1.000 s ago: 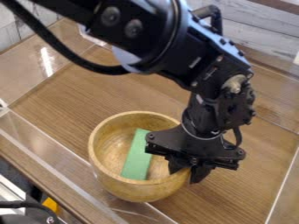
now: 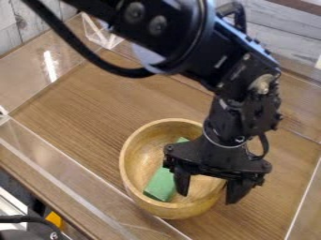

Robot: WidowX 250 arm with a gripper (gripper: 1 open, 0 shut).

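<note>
A round tan wooden bowl [image 2: 135,161] sits on the wooden table near the front, with a green block [image 2: 160,184] lying inside it. My gripper [image 2: 208,182] hangs low over the right part of the bowl, open, its dark fingers pointing down and partly hiding the bowl's right side. Whether the fingertips touch the bowl cannot be told from this view.
The bare table [image 2: 100,111] is clear at the back and left. A clear plastic edge runs along the left and front. A small yellow object [image 2: 54,218] shows at the lower left, beyond that edge.
Over the last second the bowl has shifted right, away from the left edge, and the gripper has moved slightly.
</note>
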